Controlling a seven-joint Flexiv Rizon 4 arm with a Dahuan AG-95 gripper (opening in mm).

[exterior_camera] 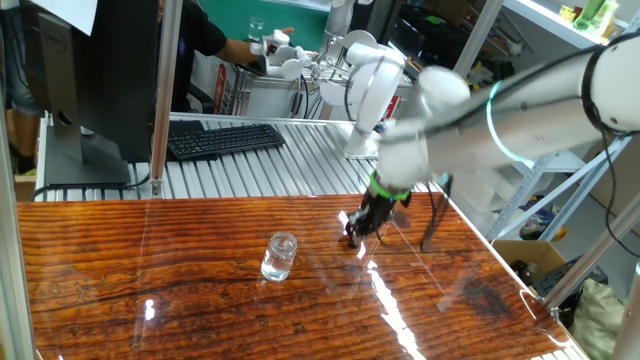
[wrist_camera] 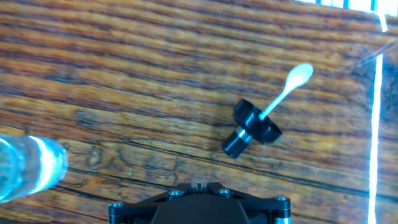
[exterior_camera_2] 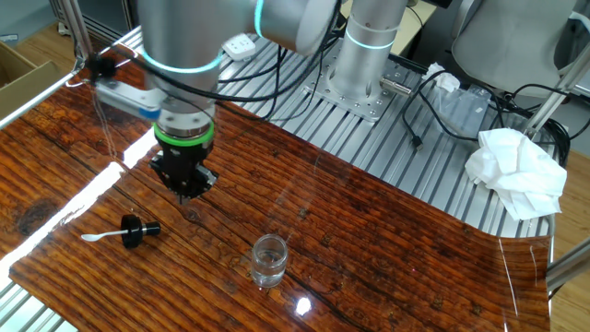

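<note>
A black stopper (exterior_camera_2: 132, 231) lies on its side on the glossy wooden table, a white spoon-tipped stick (exterior_camera_2: 103, 235) reaching out from it. Closer in, the wrist view shows the same stopper (wrist_camera: 256, 124) ahead and right of the fingers, with the stick (wrist_camera: 292, 86) pointing away. A small open glass jar (exterior_camera: 279, 257) of clear liquid stands upright; the wrist view has the jar (wrist_camera: 28, 167) cut off at the left edge. Above the table, apart from stopper and jar, hangs my gripper. Its fingertips look together at bottom centre, nothing visible between them.
A keyboard (exterior_camera: 225, 142) and monitor (exterior_camera: 85, 90) stand behind the table. Crumpled white paper (exterior_camera_2: 516, 173) lies on the metal bench. Loose cables hang around the arm. Wide bare wood surrounds the jar. A person is in the background.
</note>
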